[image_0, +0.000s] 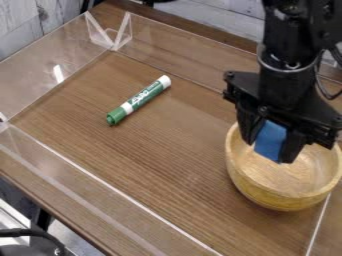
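My black gripper (277, 125) hangs on the right side over a cream oval bowl (274, 188), shut on a blue object (274, 141) held just inside the bowl's upper part. The bowl stands on the wooden table at the right.
A green and white tube (138, 99) lies at the upper left of the table (120, 170). Clear plastic walls edge the table at the left and top left. The left and middle of the table are mostly bare. A black cable runs at the bottom left corner.
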